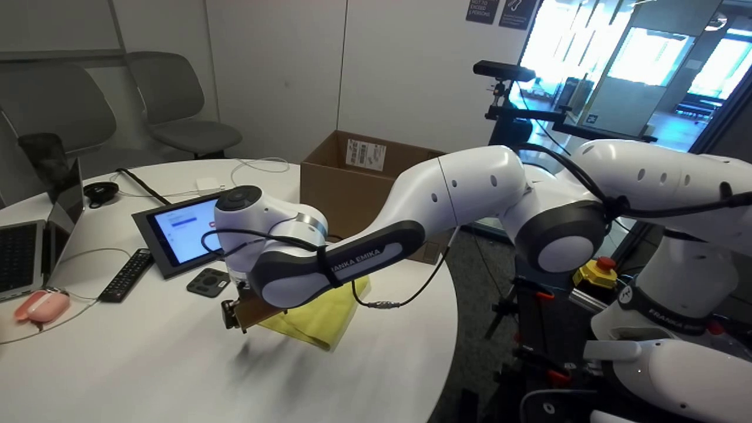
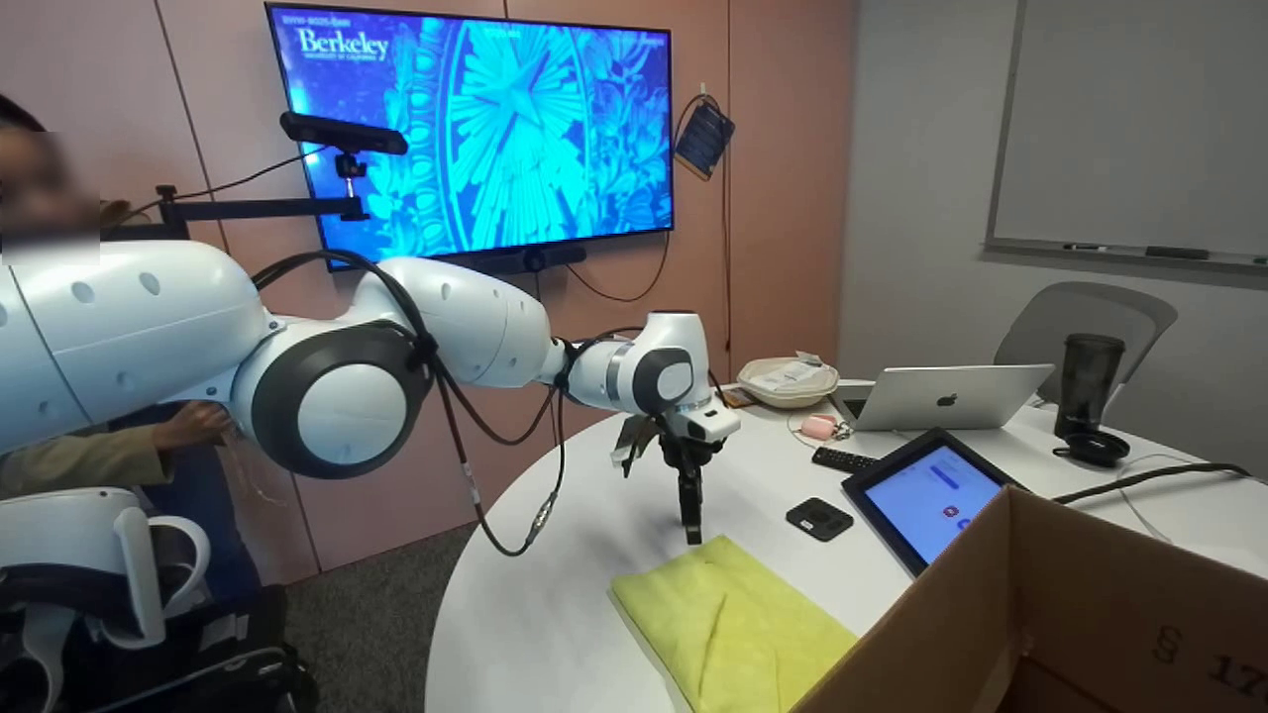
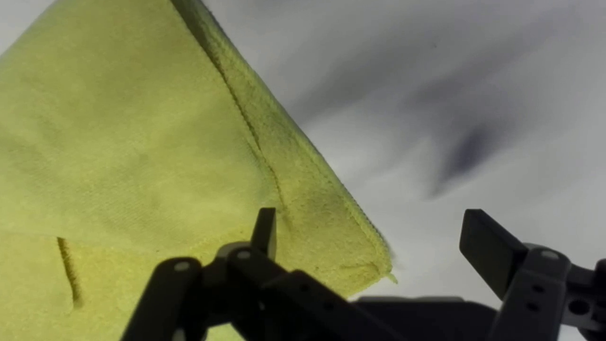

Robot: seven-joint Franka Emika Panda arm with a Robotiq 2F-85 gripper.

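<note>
A folded yellow cloth (image 2: 731, 630) lies flat on the white table, one of its corners pointing in between my fingers in the wrist view. My gripper is open above that corner, with the left finger (image 3: 264, 233) over the cloth (image 3: 318, 227) and the right finger (image 3: 491, 250) over bare table. Nothing is held. In exterior view 1 the arm hides part of the cloth (image 1: 321, 317), and the fingertips are mostly hidden behind the wrist mount.
An open cardboard box (image 1: 366, 165) stands at the table's edge beyond the cloth. A tablet (image 1: 187, 232), a dark square device (image 1: 208, 282), a remote (image 1: 127, 275), a pink case (image 1: 43, 306) and a laptop (image 1: 35, 247) lie to the left. The table (image 1: 162, 373) is clear in front.
</note>
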